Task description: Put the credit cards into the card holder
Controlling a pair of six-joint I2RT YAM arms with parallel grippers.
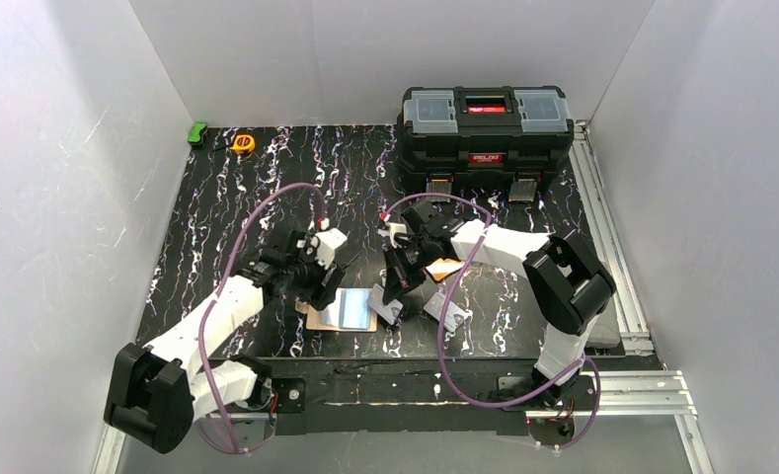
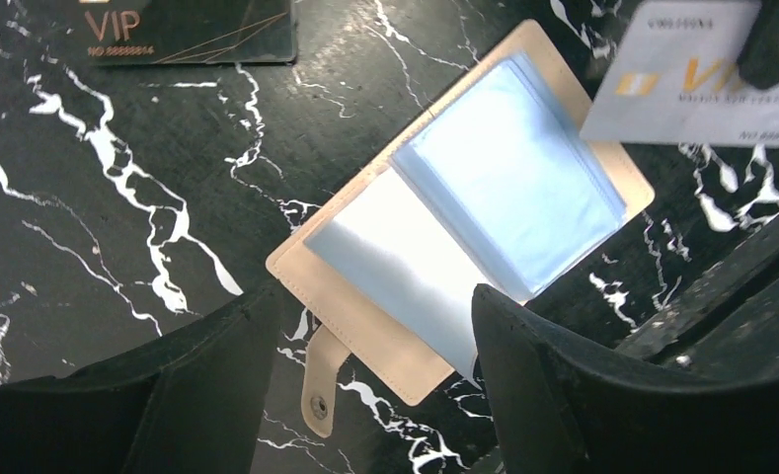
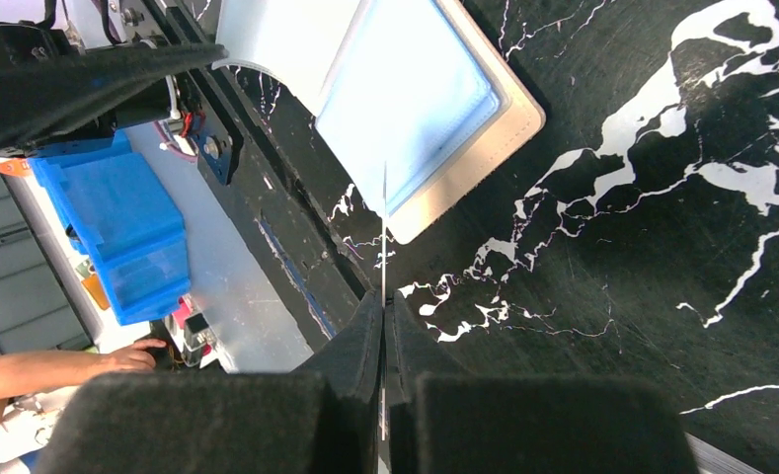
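Note:
The tan card holder (image 1: 316, 323) lies open near the table's front edge, its clear bluish sleeves (image 2: 523, 168) facing up. Over its left part my left gripper stands part open, with nothing held between its fingers. One left finger (image 3: 118, 89) reaches the edge of a sleeve (image 3: 286, 39); whether they touch, I cannot tell. My right gripper is shut on a silver card, seen edge-on in the right wrist view. That card's free end hangs by the holder's right side. A black VIP card (image 2: 193, 35) lies behind the holder.
Another silver card (image 1: 447, 311) lies to the right, with an orange-and-white card (image 1: 444, 268) behind it, partly covered by the right arm. A black toolbox (image 1: 486, 143) stands at the back. The holder's strap (image 2: 323, 385) sticks out. Back left is mostly clear table.

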